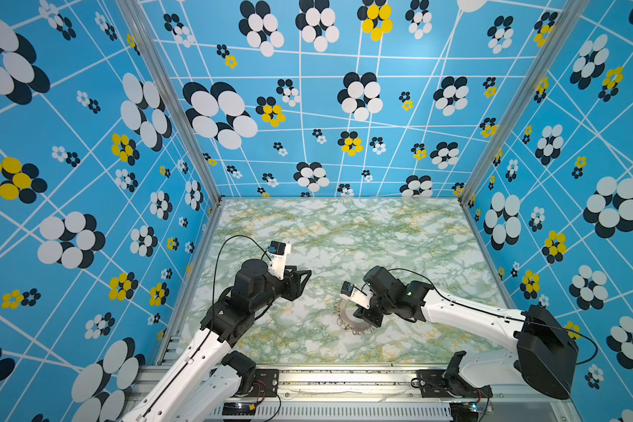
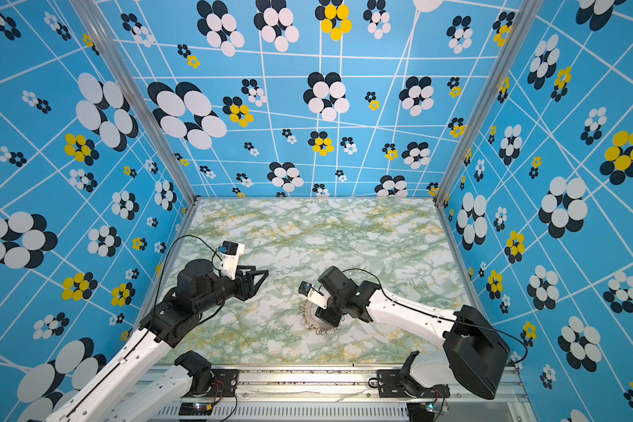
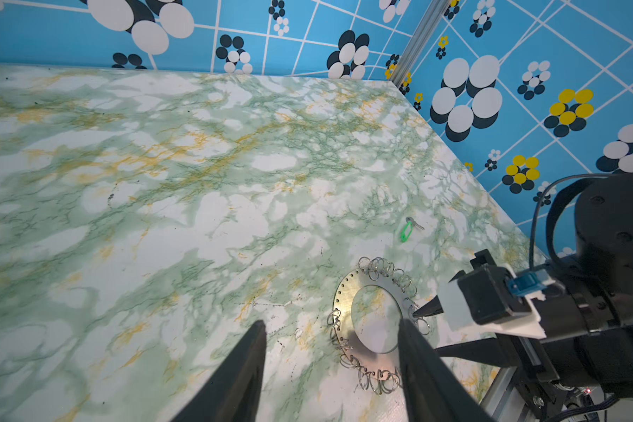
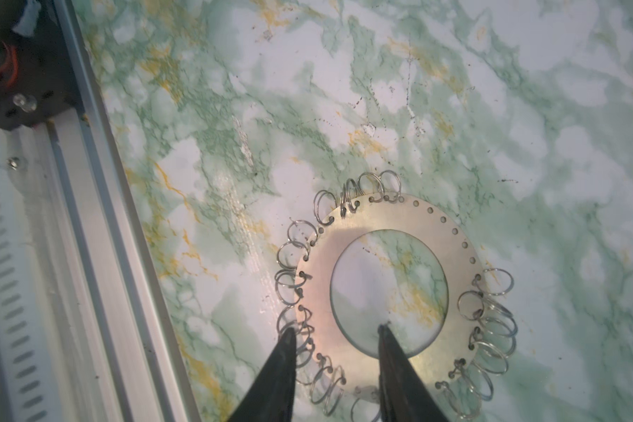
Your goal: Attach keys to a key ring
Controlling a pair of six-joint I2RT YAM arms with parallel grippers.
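Observation:
A flat metal ring plate (image 4: 318,274) lies on the marble table, small wire rings hooked through holes along much of its edge. Over it hovers my right gripper, its fingers apart and nothing seen between them. In the left wrist view the same plate (image 3: 347,309) shows at lower right, partly behind a finger of my left gripper. That gripper is open and empty, above the table to the left of the plate. Beyond the plate lies a small metal piece with a green part (image 3: 407,229), perhaps a key; it is too small to be sure.
The marble table (image 1: 344,225) is bare across its back and middle. A metal rail (image 4: 112,211) runs along its front edge. Patterned blue walls (image 1: 330,105) close off the back and sides.

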